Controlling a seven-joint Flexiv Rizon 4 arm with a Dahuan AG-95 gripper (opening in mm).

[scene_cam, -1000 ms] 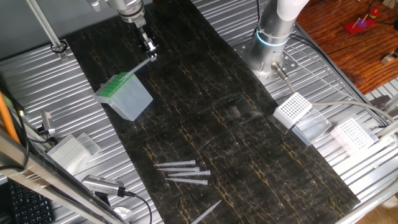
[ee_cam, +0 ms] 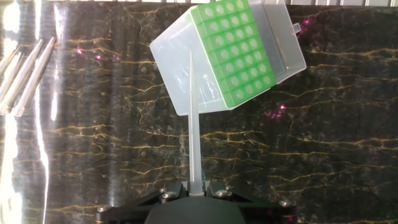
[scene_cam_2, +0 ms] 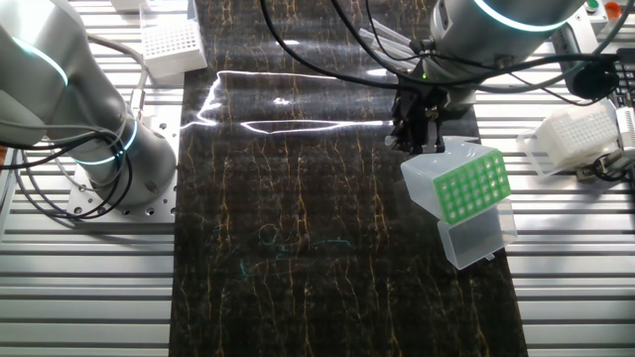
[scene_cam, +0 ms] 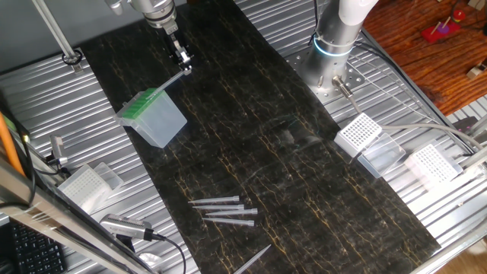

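Note:
My gripper is shut on the wide end of a long translucent pipette tip (ee_cam: 194, 137), whose thin end points away from the fingers. In exterior view 1 the gripper (scene_cam: 187, 70) is at the upper left, and the tip slants down towards the box. A clear tip box (scene_cam: 163, 122) with a green perforated rack (scene_cam: 139, 105) stands open on the dark board. In the wrist view the thin end overlaps the box's clear wall (ee_cam: 177, 68), short of the green rack (ee_cam: 239, 53); whether it touches cannot be told. The rack holes look empty.
Several loose pipette tips (scene_cam: 228, 209) lie on the dark marbled board (scene_cam: 281, 190). White racks (scene_cam: 359, 132) stand beyond its right edge, and another white rack (scene_cam: 85, 187) is off to the left. The middle of the board is clear.

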